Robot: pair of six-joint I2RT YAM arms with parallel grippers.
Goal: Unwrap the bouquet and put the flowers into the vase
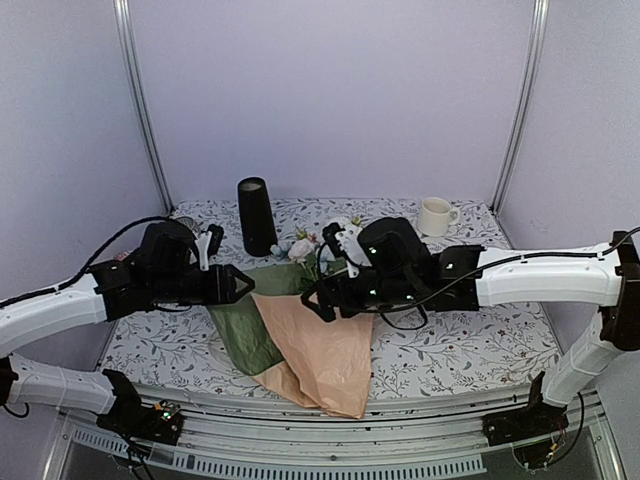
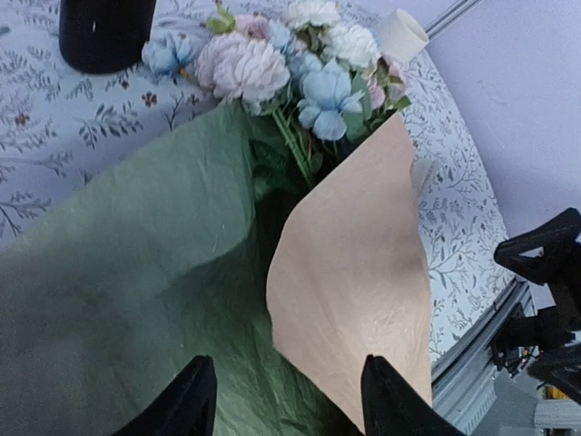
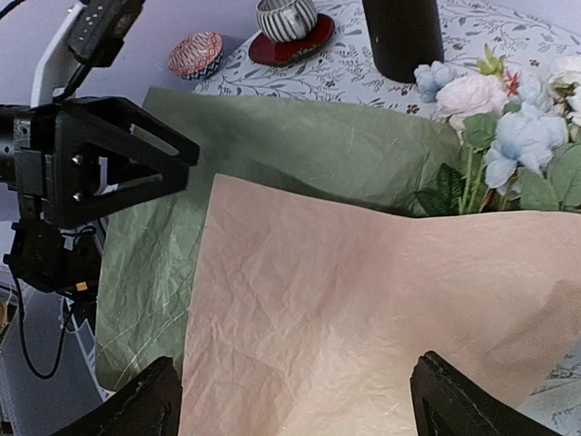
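A bouquet of pink, white and blue flowers (image 2: 241,68) lies on the table, its heads pointing away and its stems tucked into wrapping paper. The paper has a green sheet (image 1: 245,335) spread to the left and a peach sheet (image 1: 325,350) over the stems. Behind it stands a tall black vase (image 1: 256,215), upright. My left gripper is open above the green sheet with nothing between its fingers. Over the peach sheet, my right gripper has its fingers apart and empty. The lower stems are hidden under the paper.
A white mug (image 1: 436,216) stands at the back right. In the right wrist view a striped bowl (image 3: 287,18) on a dark red plate (image 3: 292,44) and a patterned red bowl (image 3: 196,54) sit at the back left. The table's right side is otherwise clear.
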